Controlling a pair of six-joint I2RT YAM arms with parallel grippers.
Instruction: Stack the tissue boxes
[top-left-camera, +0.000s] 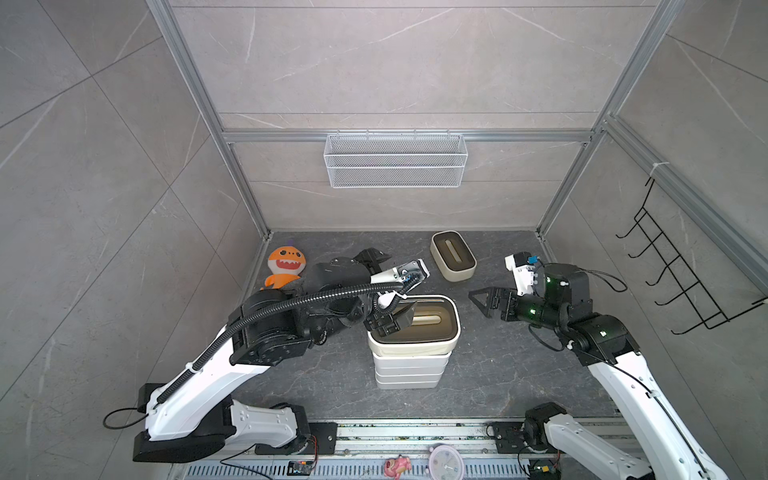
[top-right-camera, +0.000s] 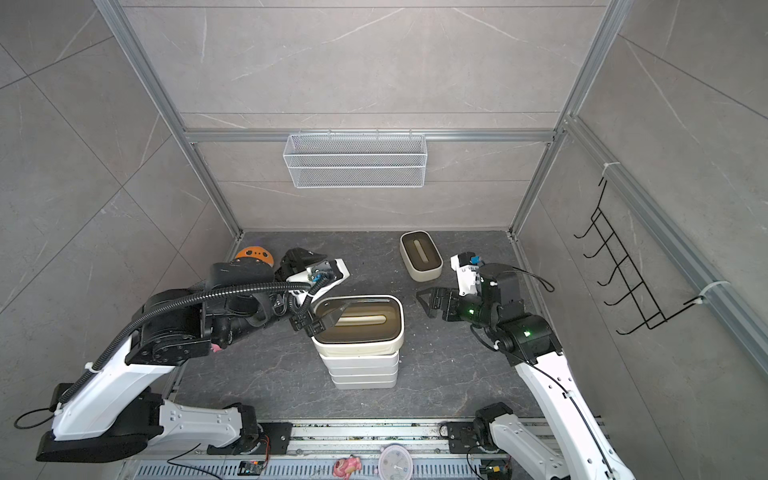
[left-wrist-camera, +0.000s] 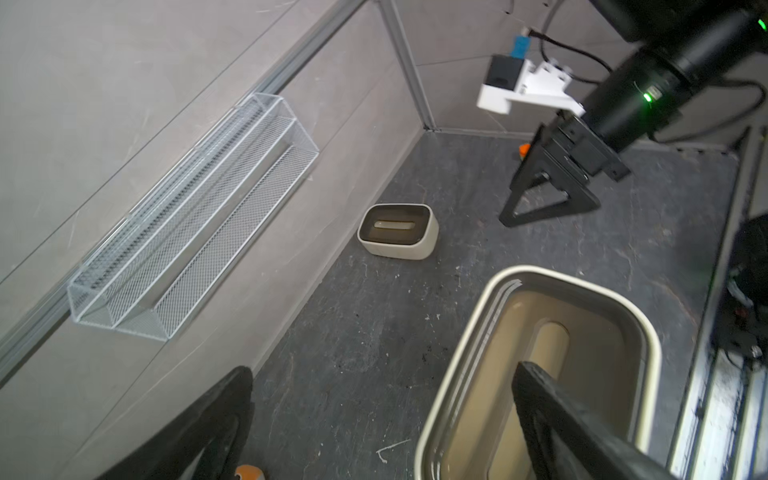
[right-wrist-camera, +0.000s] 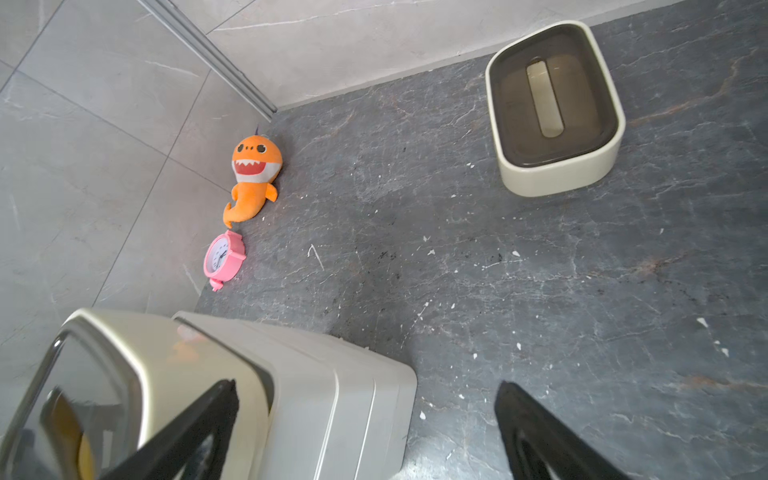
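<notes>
A cream tissue box with a brown slotted top (top-left-camera: 436, 332) sits on a stack of white boxes (top-left-camera: 410, 373) in the middle of the table. A second cream tissue box (right-wrist-camera: 558, 112) lies alone on the floor near the back wall. My left gripper is open and empty just left of the stack; one finger overlaps the upper box in its wrist view, and I cannot tell whether it touches. Right of the stack, pointing left, my right gripper is also open with nothing between its fingers.
An orange shark toy (right-wrist-camera: 254, 177) and a pink clock (right-wrist-camera: 224, 257) lie at the left wall. A wire basket (top-left-camera: 395, 161) hangs on the back wall, and a black hook rack (top-left-camera: 688, 276) on the right wall. Floor between the lone box and the stack is bare.
</notes>
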